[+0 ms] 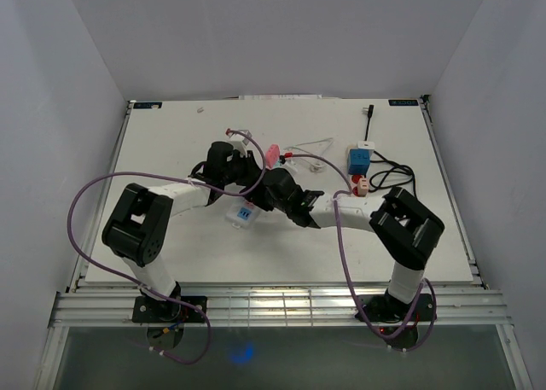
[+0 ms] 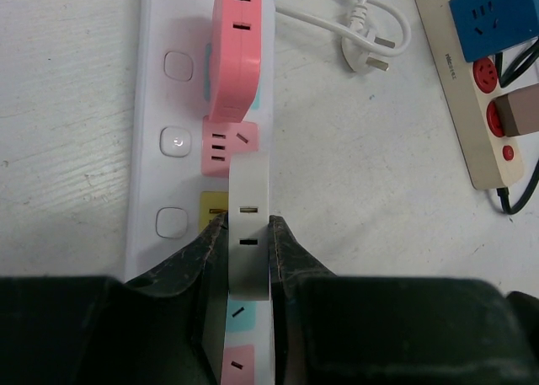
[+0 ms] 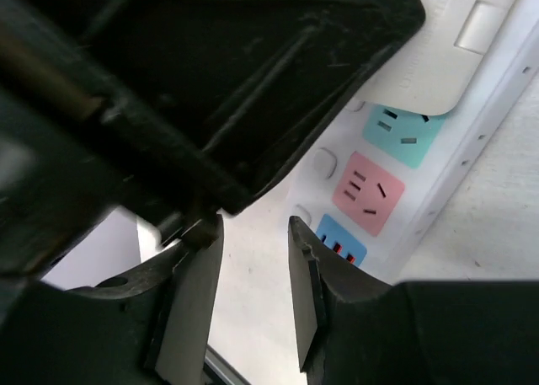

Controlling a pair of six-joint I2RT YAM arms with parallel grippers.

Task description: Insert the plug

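Note:
In the left wrist view my left gripper is shut on a white plug [image 2: 248,183], held upright over the colourful socket strip [image 2: 156,183] at its yellow socket. A pink plug [image 2: 236,56] stands in the strip above it. My right gripper is low beside the strip in the right wrist view, close against the left gripper; what sits between its fingers, if anything, is unclear. Pink [image 3: 368,195] and blue sockets show beyond it.
A beige power strip [image 2: 455,82] with blue adapter [image 1: 358,161] and black cable lies to the right. A white cable with plug [image 2: 362,52] lies behind. The table's left side is clear.

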